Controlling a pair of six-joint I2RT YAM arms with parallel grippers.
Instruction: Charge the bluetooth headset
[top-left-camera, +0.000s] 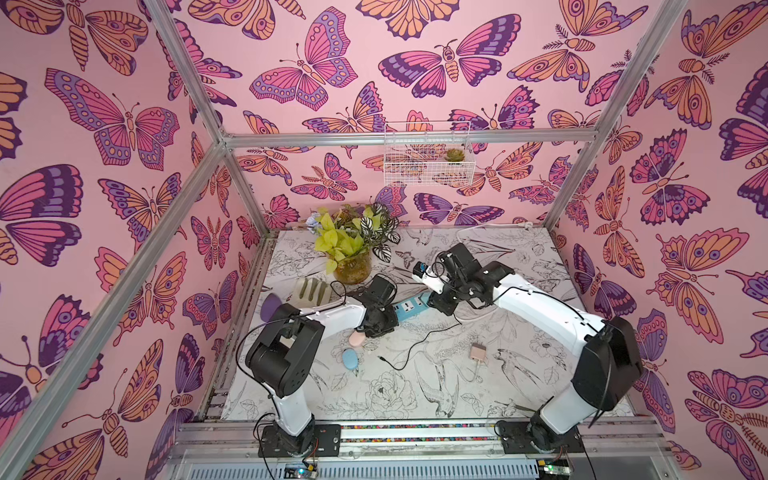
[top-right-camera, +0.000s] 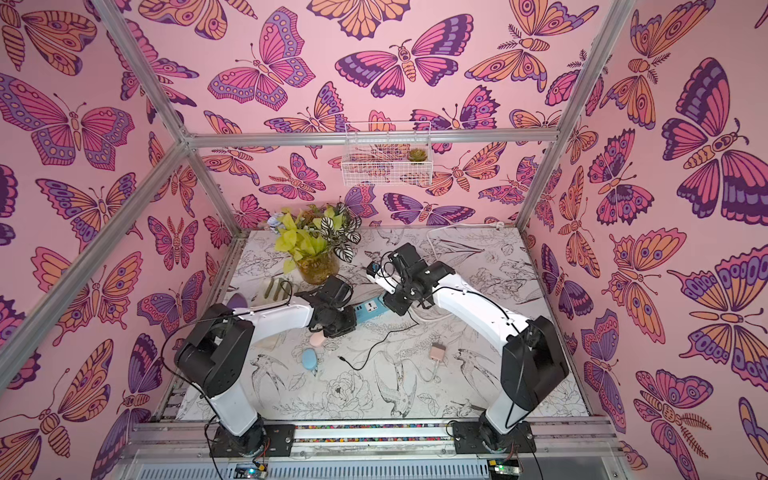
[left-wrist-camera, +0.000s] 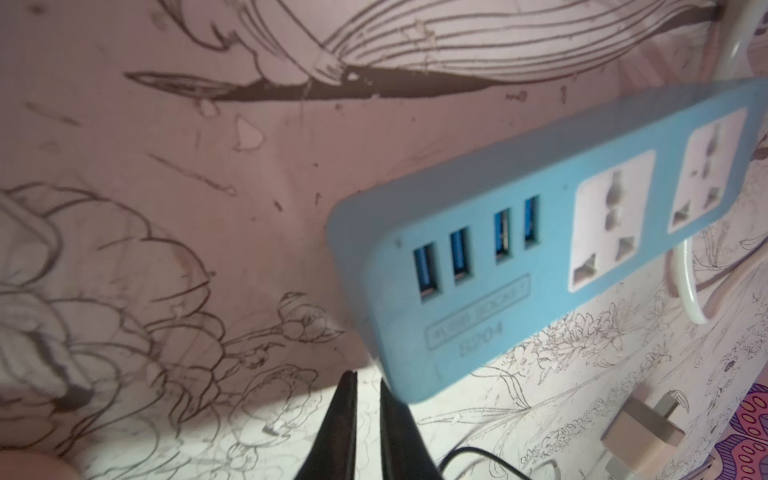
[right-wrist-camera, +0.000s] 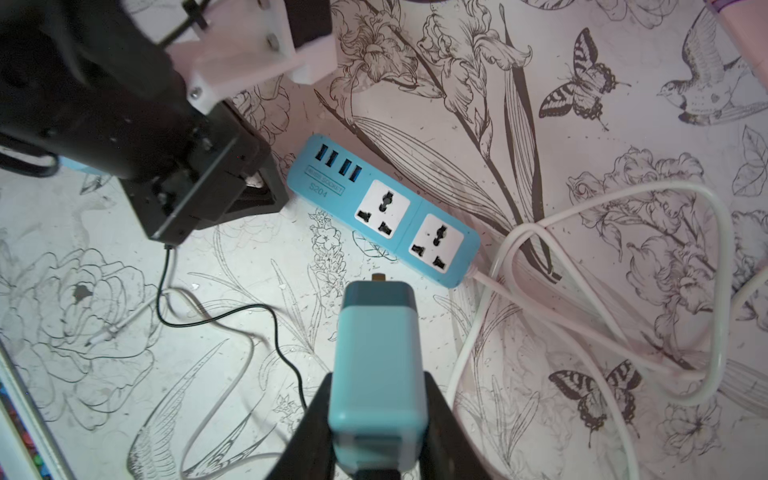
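Note:
The light-blue power strip (left-wrist-camera: 512, 312) lies diagonally mid-table, with USB ports and two sockets. My left gripper is shut at its near-left corner; whether anything is between the fingertips is unclear. My right gripper is shut on a teal rounded block (right-wrist-camera: 376, 360) with a small metal tip, held above the table beside the strip (right-wrist-camera: 384, 208). A black cable (right-wrist-camera: 208, 320) runs below it. A pink charger plug (top-left-camera: 477, 352) lies at front right.
A plant vase (top-left-camera: 352, 269) stands at back left. Pink (top-left-camera: 357, 339) and blue (top-left-camera: 349, 360) oval items lie near the left arm. White cable loops (right-wrist-camera: 712, 240) lie right of the strip. The front middle is fairly clear.

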